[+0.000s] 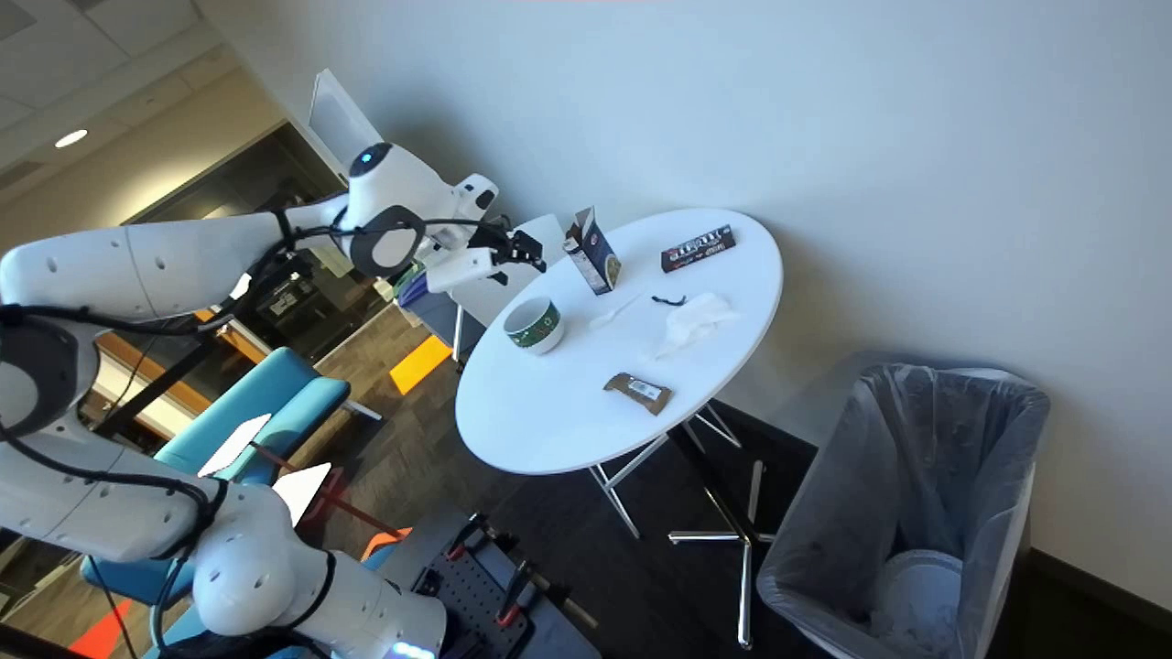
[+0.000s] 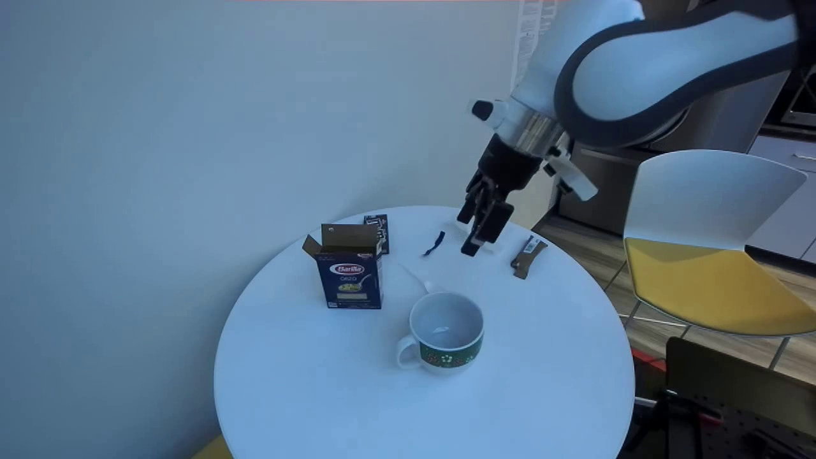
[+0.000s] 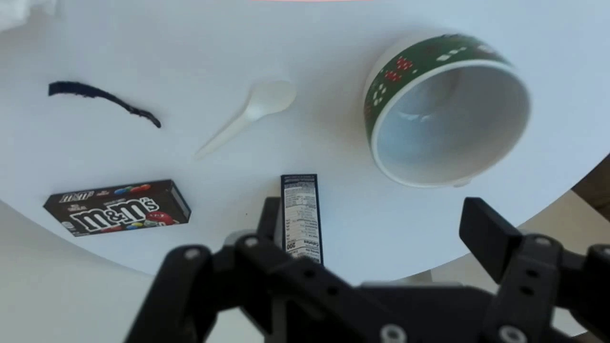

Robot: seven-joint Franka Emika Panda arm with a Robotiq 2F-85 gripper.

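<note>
My gripper stands open above the table, its two black fingers wide apart with nothing gripped. In the wrist view, the narrow printed side of the blue Barilla box [image 3: 301, 217] shows just beside the left finger, partly covered by it. The box [image 2: 352, 276] is upright with its top flaps open. A white mug with a green patterned band [image 2: 445, 336] stands near it, empty inside as far as I see. Between them and the far items lies a white plastic spoon [image 3: 271, 98]. From exterior view 1, the gripper [image 1: 525, 262] hangs left of the box, apart from it.
Also on the round white table [image 1: 527, 423] are an M&M's box [image 3: 120, 208], a dark curved strip [image 3: 106, 97], a crumpled white tissue [image 1: 699, 318] and a brown wrapper [image 1: 638, 392]. A lined bin [image 1: 802, 538] stands on the floor at right. The table's front area is bare.
</note>
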